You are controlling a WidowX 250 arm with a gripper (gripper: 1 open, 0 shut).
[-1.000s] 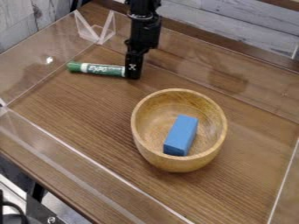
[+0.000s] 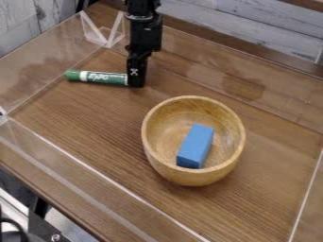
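My black gripper [image 2: 134, 76] reaches down from the top of the view to the right end of a green cylinder [image 2: 101, 77] with white lettering, which lies on the wooden table. The gripper is shut on that end; its fingers are small and dark in this view.
A wooden bowl [image 2: 192, 142] holding a blue block [image 2: 195, 146] stands at the lower right. The table [image 2: 89, 142] is clear to the left of the bowl and across the upper right. A clear panel borders the left side.
The green cylinder and the gripper at its right end have shifted slightly left and down in the view over the last second.
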